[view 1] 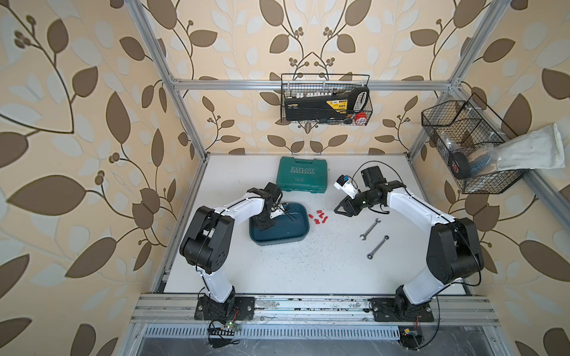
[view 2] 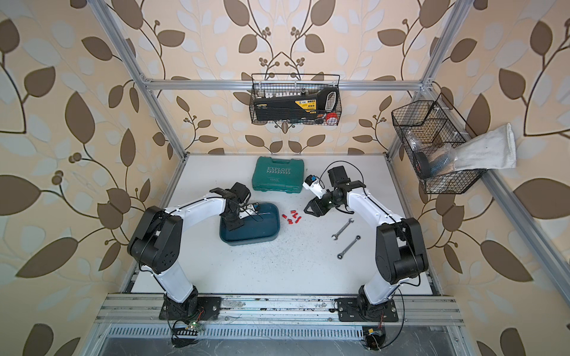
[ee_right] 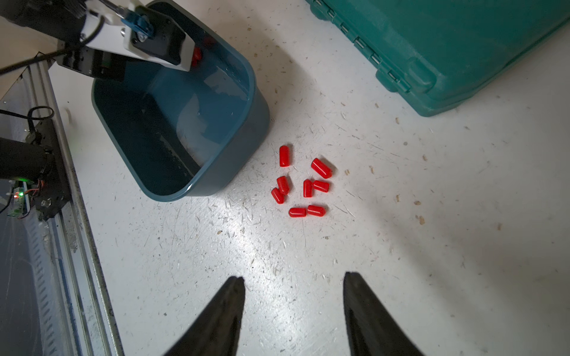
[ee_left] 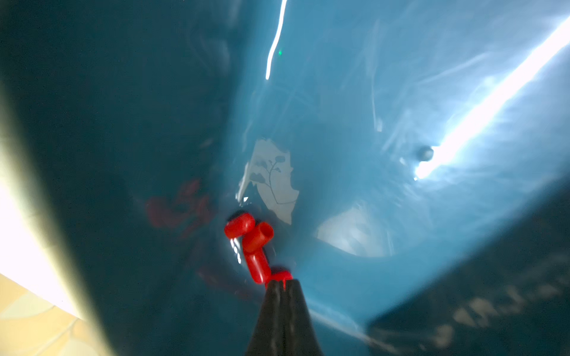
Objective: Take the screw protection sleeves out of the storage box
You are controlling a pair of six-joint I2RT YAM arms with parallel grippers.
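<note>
The dark blue storage box (view 1: 279, 241) stands left of the table's middle. Inside it, several red sleeves (ee_left: 256, 264) are bunched in a rounded corner, one partly behind my left gripper's tips. My left gripper reaches down into the box, shut, with no sleeve visible between its fingers. Outside the box, several more red sleeves (ee_right: 321, 168) lie scattered on the white table. Right of these, above the table, my right gripper stands open, with only bare table showing between its fingers.
The green tool case (view 1: 302, 175) lies closed behind the box. Two wrenches, a nearer one (view 1: 378, 247) and a farther one (view 1: 370, 229), rest near the right arm. Free table stretches in front of the box and the loose sleeves.
</note>
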